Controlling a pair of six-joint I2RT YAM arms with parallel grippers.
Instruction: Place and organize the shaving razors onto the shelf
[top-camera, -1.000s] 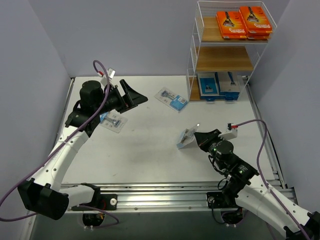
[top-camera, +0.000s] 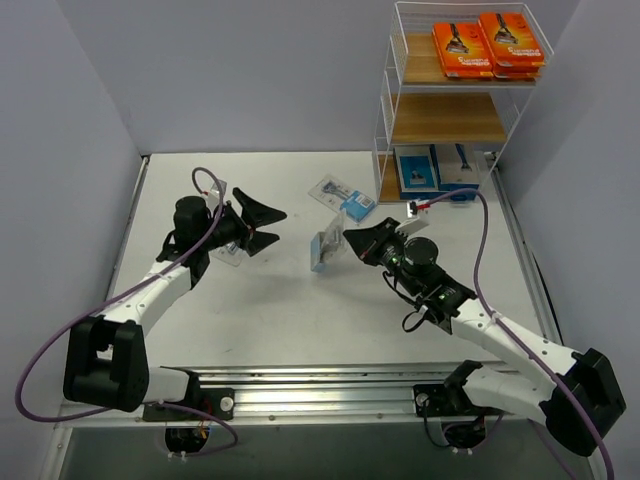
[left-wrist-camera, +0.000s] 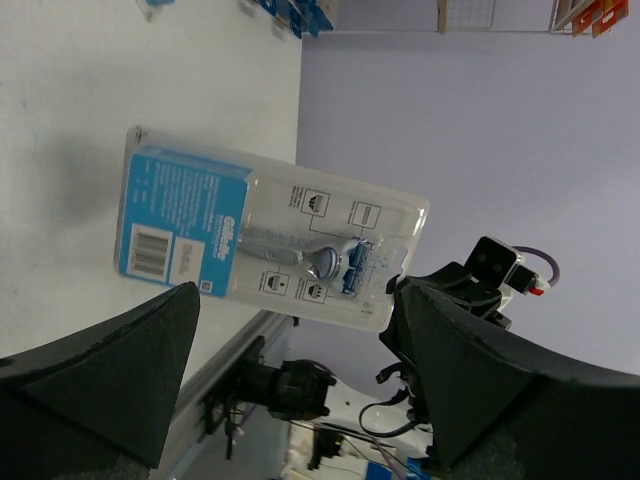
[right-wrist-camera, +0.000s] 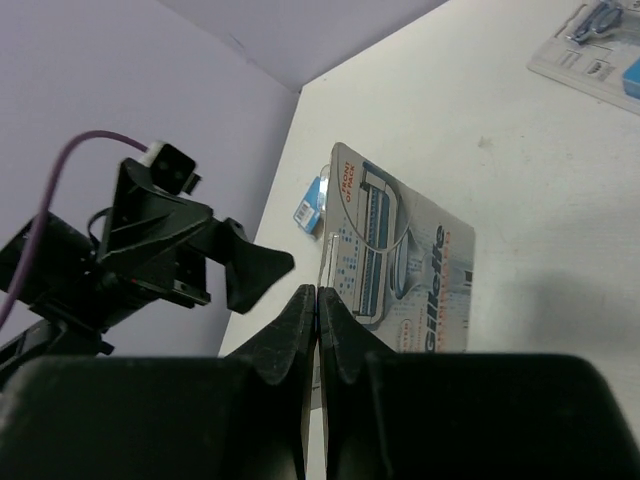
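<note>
A clear razor pack with a blue label (left-wrist-camera: 180, 218) hangs upright above the table. My right gripper (top-camera: 350, 238) is shut on its edge, and the pack's grey back (right-wrist-camera: 400, 255) faces the right wrist view. Left of it, my left gripper (top-camera: 280, 226) stands open, its fingers empty and apart from the pack. Another razor pack (top-camera: 343, 199) lies flat at the back of the table. A further pack (top-camera: 228, 253) is partly hidden under the left arm. The wire shelf (top-camera: 448, 118) rises at the back right.
Orange boxes (top-camera: 463, 50) fill the shelf's top board. The middle board (top-camera: 445, 118) is bare. Blue packs (top-camera: 417, 170) stand on the lowest level. The table's front half (top-camera: 270, 325) is clear.
My right gripper has moved left and back with the razor pack, toward the table's middle. The left gripper has shifted slightly toward the front, staying open.
</note>
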